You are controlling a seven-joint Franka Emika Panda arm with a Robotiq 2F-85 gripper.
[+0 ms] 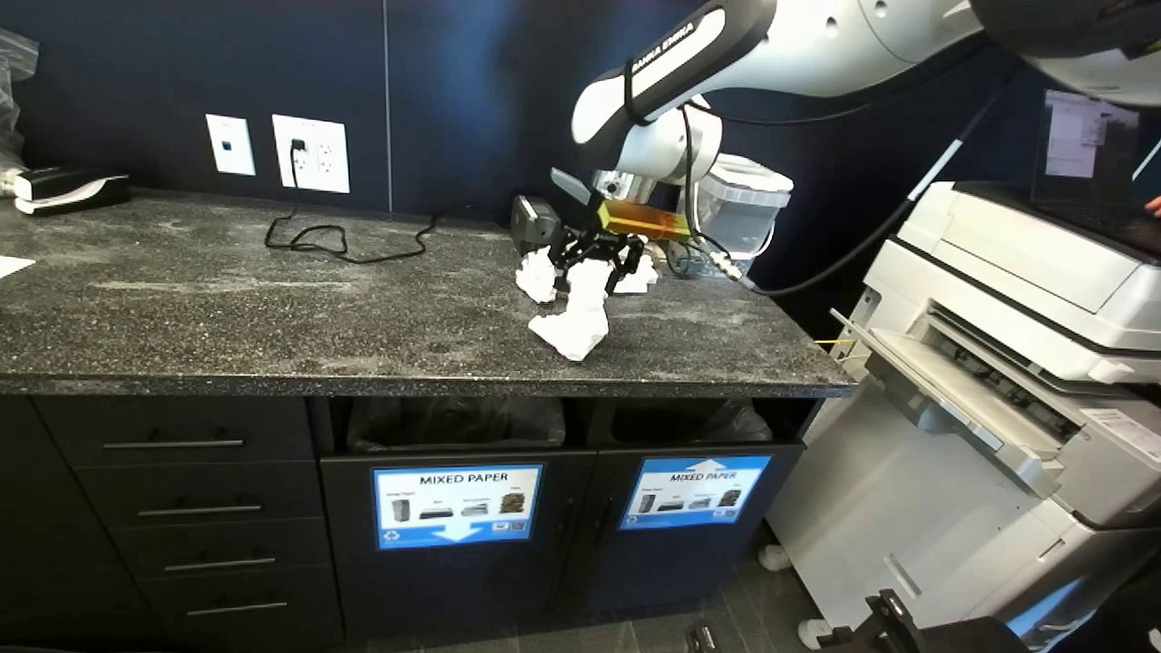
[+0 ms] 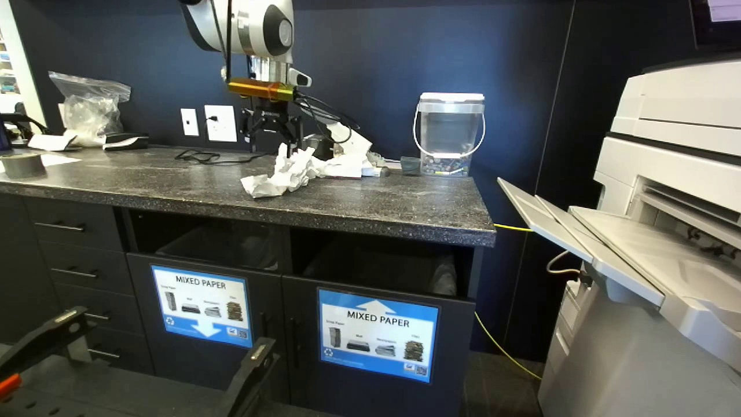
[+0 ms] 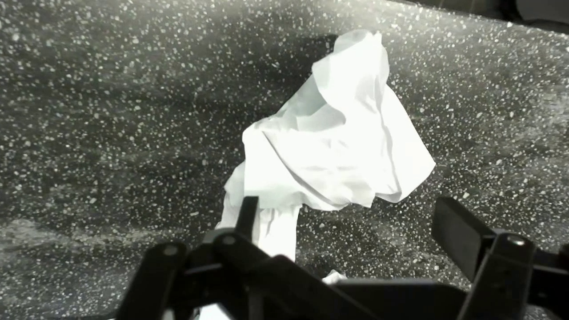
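Note:
Crumpled white paper [image 1: 577,326] lies on the dark speckled counter, its near end reaching toward the front edge. In the wrist view this paper [image 3: 336,144] fills the middle, and a narrow strip of it runs down behind the left finger. My gripper is open over the counter, its fingers wide apart with nothing held. Seen from exterior view 1, the gripper [image 1: 596,256] hangs above the back part of the paper, hiding some of it. The gripper [image 2: 275,142] appears just behind and above the crumpled paper [image 2: 285,174] in exterior view 2.
A clear lidded bucket [image 2: 451,135] stands at the counter's right rear. More white paper [image 2: 347,165] and a dark device [image 1: 534,223] lie close to the gripper. A black cable [image 1: 346,252] rests along the wall. The counter's left half [image 1: 218,305] is largely clear. Below are two open bins.

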